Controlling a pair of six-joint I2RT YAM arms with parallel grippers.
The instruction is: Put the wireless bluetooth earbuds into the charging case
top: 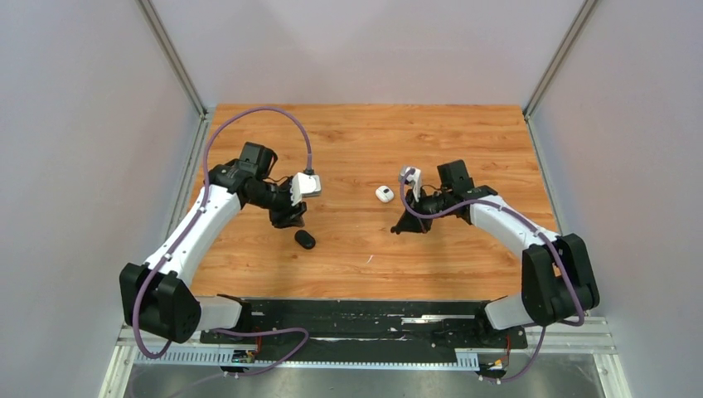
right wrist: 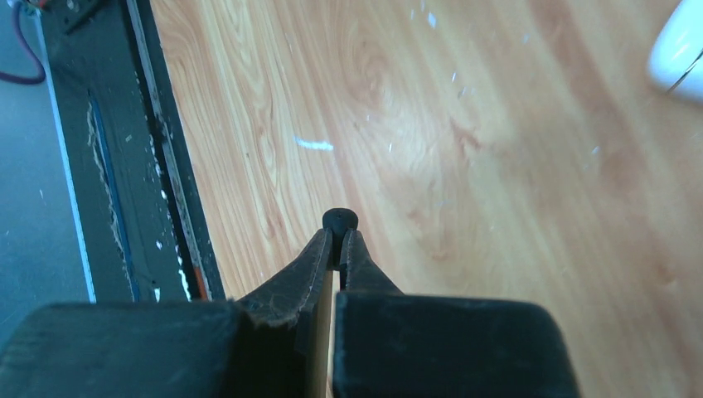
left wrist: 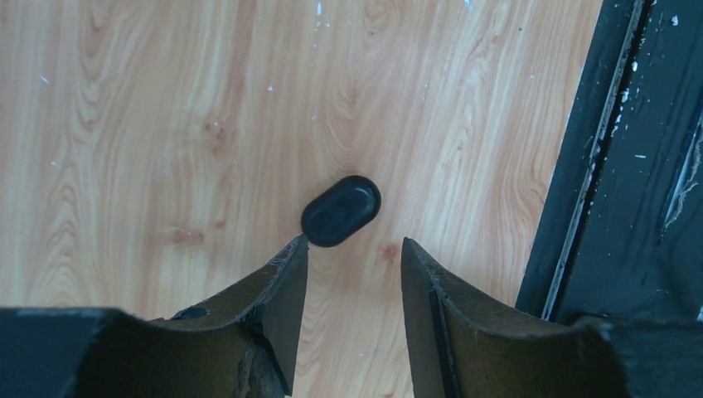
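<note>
A black oval case (top: 305,239) lies on the wooden table, centred just beyond my left gripper's fingertips in the left wrist view (left wrist: 341,211). My left gripper points down at it, part open with nothing between its fingers. A small white case (top: 385,194) lies right of centre, partly seen at the top right of the right wrist view (right wrist: 676,48). My right gripper is shut, low over the table, just in front-right of the white case; nothing clearly shows held between its fingers.
The wooden table (top: 340,274) is mostly bare. A dark rail (top: 365,315) runs along its front edge. Both arms stand at the sides, with purple cables looping over them.
</note>
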